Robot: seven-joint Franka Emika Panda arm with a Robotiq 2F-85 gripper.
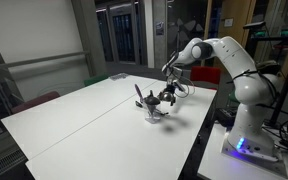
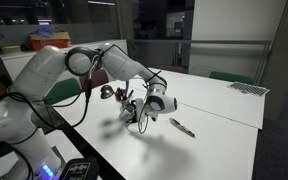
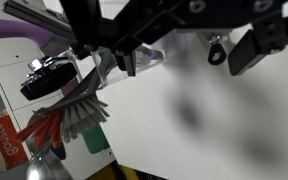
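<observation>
My gripper is open, its two dark fingers wide apart at the top of the wrist view. A clear holder (image 3: 134, 65) with utensils stands beside it on the left; a grey-bristled brush (image 3: 82, 108) with red parts sticks out. A small dark ring-like end (image 3: 217, 54) shows between the fingers, and what it belongs to is hidden. In exterior view 1 the gripper (image 1: 171, 92) hangs near the holder (image 1: 152, 110), on its right. Arm and holder overlap in exterior view 2, so contact there cannot be told.
A long grey and black object (image 2: 182, 127) lies flat on the white table (image 2: 209, 150). Far back is a green chair (image 2: 232, 77). Much of the table (image 1: 74, 130) left of the holder is bare in exterior view 1.
</observation>
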